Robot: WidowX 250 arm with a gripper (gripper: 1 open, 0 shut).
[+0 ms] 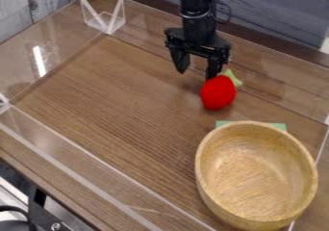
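Note:
My gripper [195, 56] hangs from the top centre over the wooden table [90, 110], open, its dark fingers pointing down. Just below and right of it lies a red rounded object [218, 94], with a small light-green piece [233, 79] behind its upper right side. Whether the fingers touch either one is unclear.
A large tan bowl [255, 177] fills the lower right, with a green flat item [270, 127] at its back edge. A white wire-like holder [103, 16] stands at the upper left. The table's left and middle are otherwise clear.

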